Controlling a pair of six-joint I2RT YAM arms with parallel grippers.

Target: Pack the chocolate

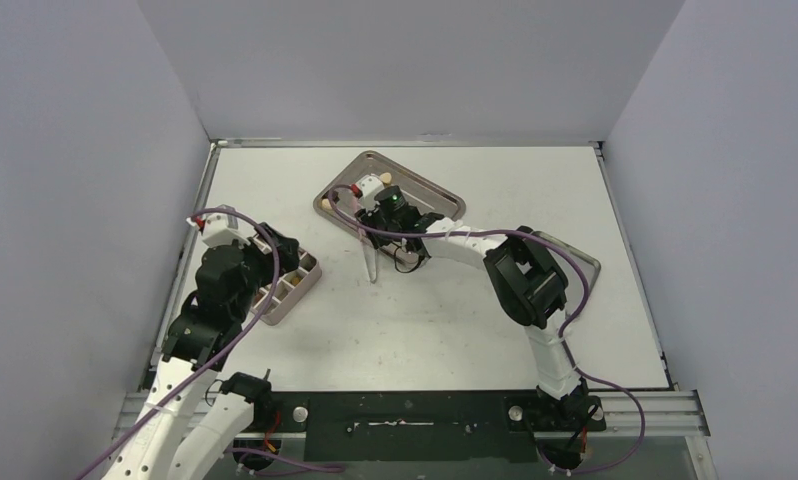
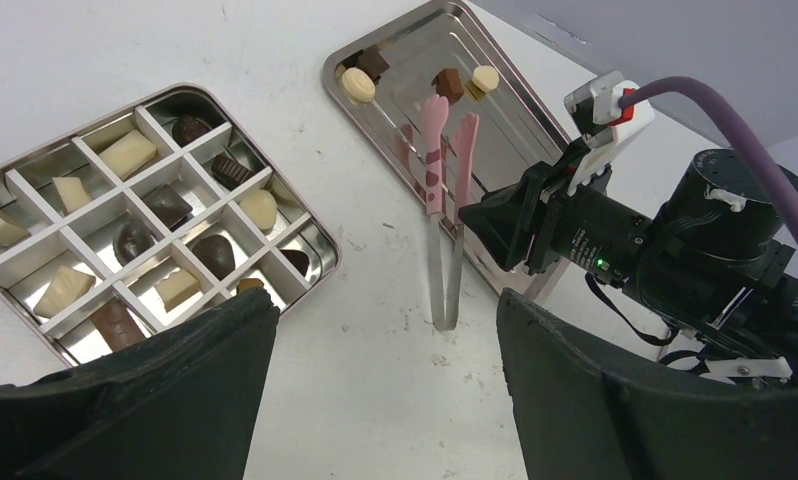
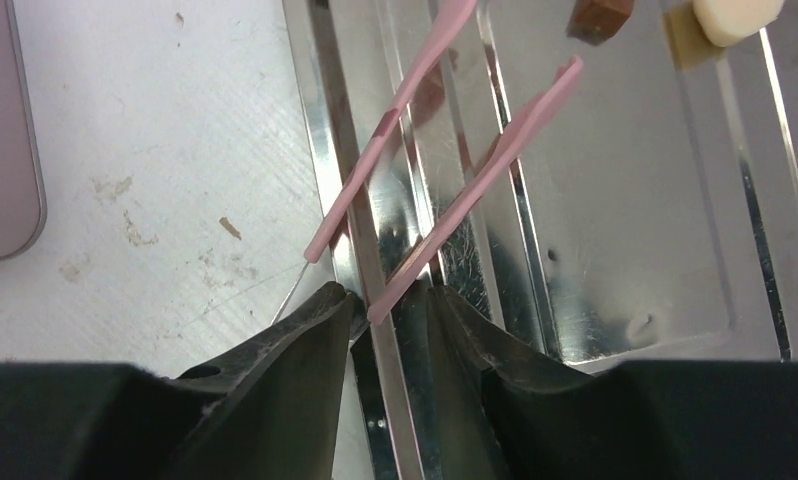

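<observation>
In the left wrist view, a compartmented box (image 2: 80, 238) holds several dark, white and tan chocolates. A tray (image 2: 495, 120) holds a few chocolates, including a round white piece (image 2: 359, 84) and a brown piece (image 2: 449, 82). Pink-tipped tongs (image 2: 434, 150) lie across the tray's near rim. My right gripper is at the tongs, fingers apart around their pink lower ends; a grip is not visible. My left gripper hovers over the table by the box, fingers apart with nothing between them.
A second metal tray (image 1: 581, 255) lies at the right, partly behind the right arm. The table's front middle and back right are clear. Walls enclose both sides and the back.
</observation>
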